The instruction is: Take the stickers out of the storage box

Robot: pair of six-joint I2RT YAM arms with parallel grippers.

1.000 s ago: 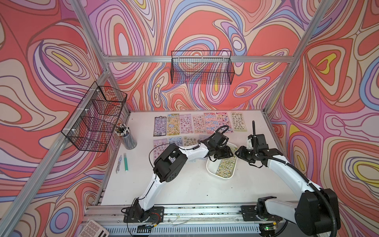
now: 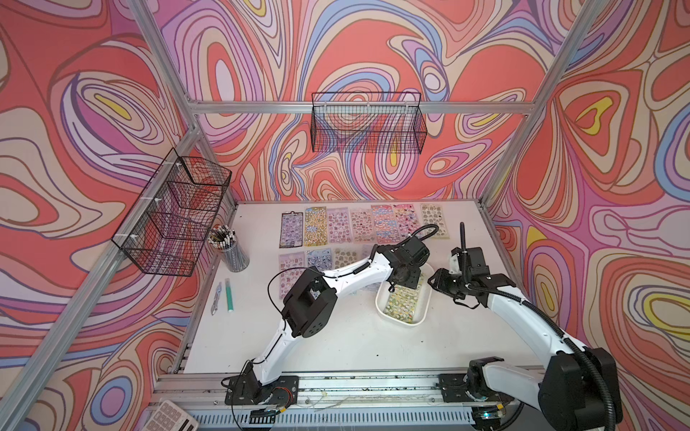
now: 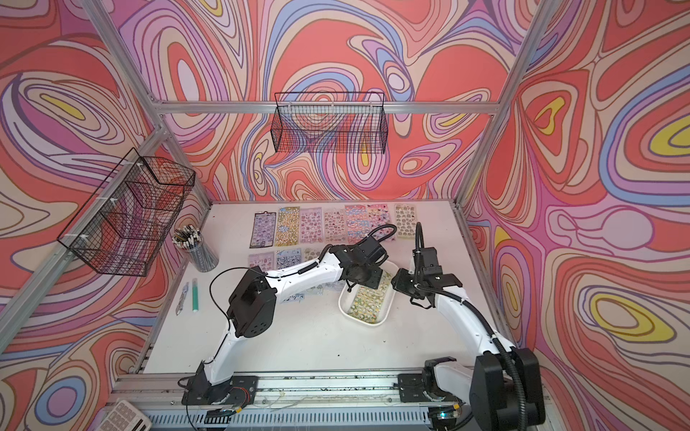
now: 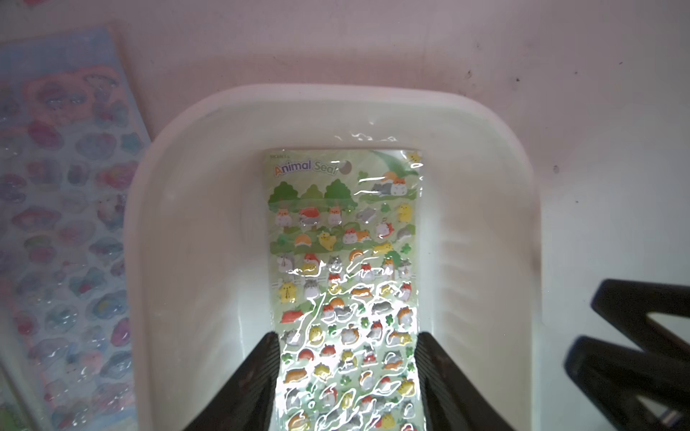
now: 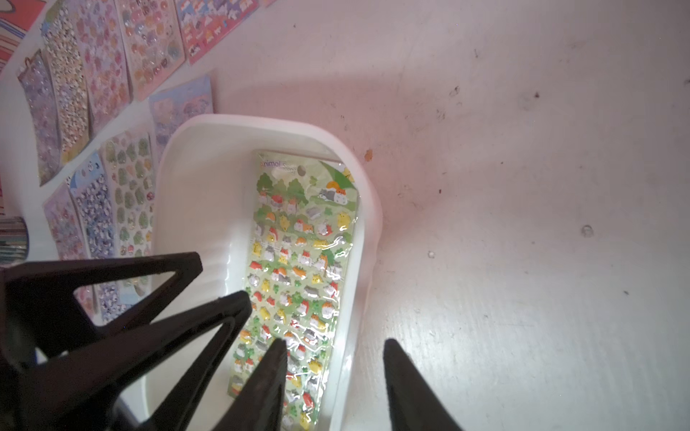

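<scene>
A white storage box (image 4: 165, 237) stands on the table with a green Animal Seal sticker sheet (image 4: 345, 237) lying flat on its floor. My left gripper is over the box, its fingers (image 4: 251, 380) spread on either side of the sheet, with no grip on it visible. In the right wrist view the sticker sheet (image 5: 294, 251) lies close to the box's right wall (image 5: 366, 237). My right gripper hovers beside that wall, open and empty. The sheet's near end is cut off in both wrist views.
Two rows of sticker sheets (image 2: 339, 224) lie at the back and left of the box. A metal pen holder (image 2: 234, 255) and a green cutter (image 2: 228, 294) are at the left. The front of the table (image 2: 345, 352) is clear.
In the box, the sticker sheet has shifted left. The right gripper has barely moved.
</scene>
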